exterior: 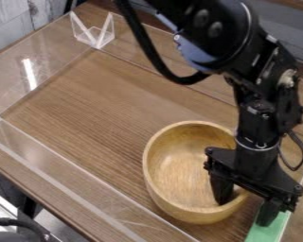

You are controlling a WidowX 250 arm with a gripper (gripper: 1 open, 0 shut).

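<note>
The black gripper [252,189] points down at the lower right, over the right side of a wooden bowl [167,161] and the green object [269,228] beside it. One finger reaches into the bowl's right part and the other lies over the top of the green object. Whether anything is between the fingers cannot be told. The bowl's inside is partly hidden by the gripper.
A wooden table [116,95] fills most of the view, clear at the left and middle. A clear, angular plastic object [94,28] stands at the upper left. Dark cables lie at the lower left edge.
</note>
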